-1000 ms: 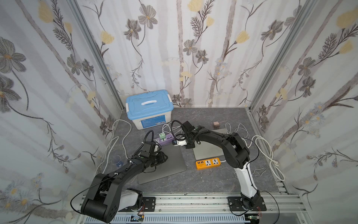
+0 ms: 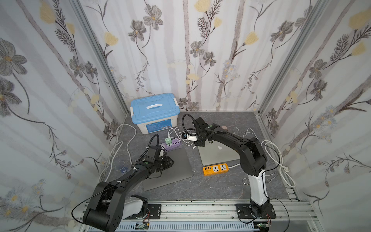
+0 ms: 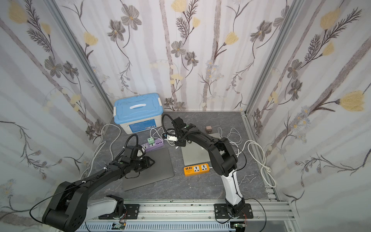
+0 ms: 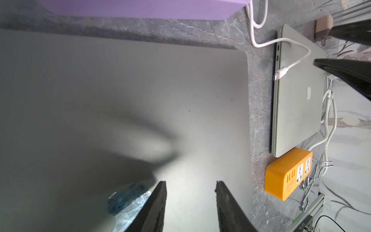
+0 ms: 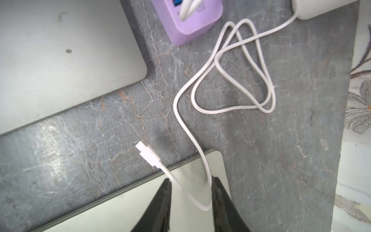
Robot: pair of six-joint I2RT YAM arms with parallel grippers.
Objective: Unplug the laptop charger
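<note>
A white charger cable ends in a connector lying loose beside the edge of the silver laptop, apart from its side ports. In the left wrist view that laptop shows an Apple logo. My right gripper is open above the laptop and cable, holding nothing. My left gripper is open over the dark grey laptop. A purple power strip with white cable and, in the top views, a green adapter sits behind the dark laptop.
An orange power strip lies in front of the silver laptop. A blue-lidded bin stands at the back left. A pink adapter is at the back right. Loose cables run along both sides of the table.
My right arm has risen and shifted toward the back and right, away from the purple strip. My left arm looks unchanged.
</note>
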